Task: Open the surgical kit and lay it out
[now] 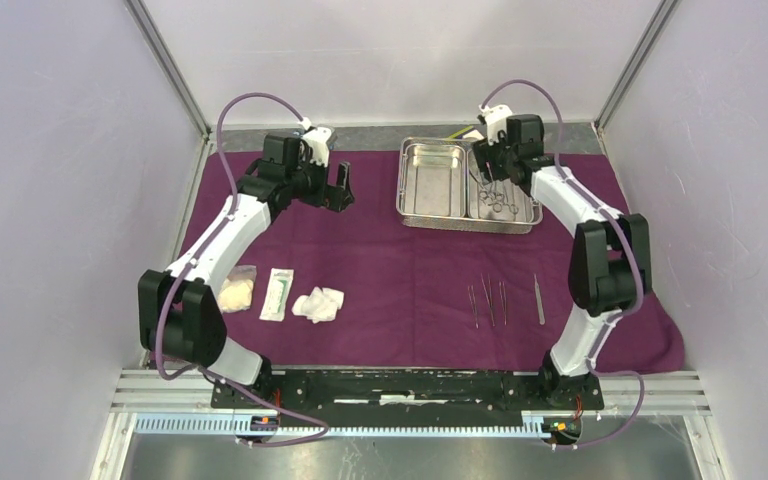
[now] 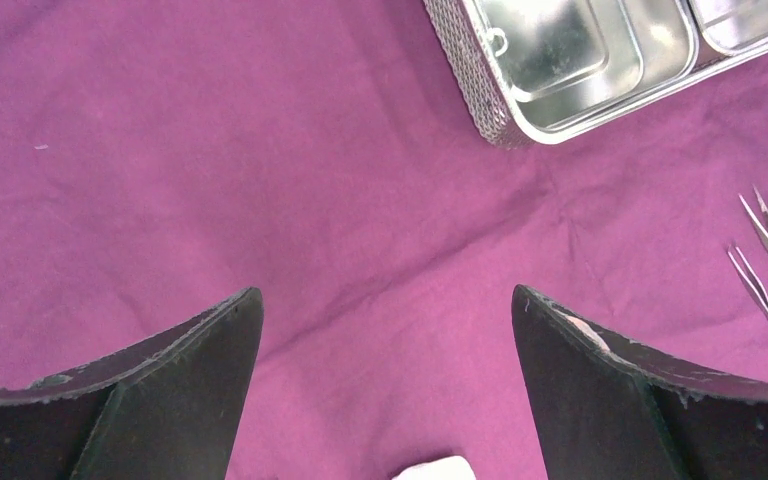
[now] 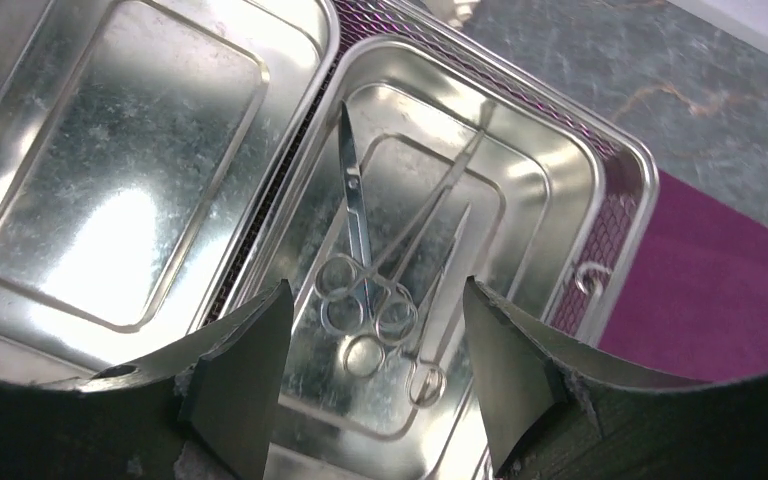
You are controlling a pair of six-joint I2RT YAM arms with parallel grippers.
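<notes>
A metal kit tray [image 1: 430, 220] at the back holds two inner trays. The left one [image 3: 110, 250] is empty; the right one holds several scissor-like instruments [image 3: 355, 215]. My right gripper is open above that right inner tray, with nothing between its fingers. My left gripper is open over bare purple cloth, left of the kit. Several tweezers [image 1: 490, 300] and a long slender metal tool [image 1: 538, 300] lie apart on the front right of the cloth.
At the front left lie a bag of pale material [image 1: 237, 293], a white packet [image 1: 277, 293] and folded white gauze [image 1: 317, 305]. The middle of the cloth is clear. Walls bound both sides and the back.
</notes>
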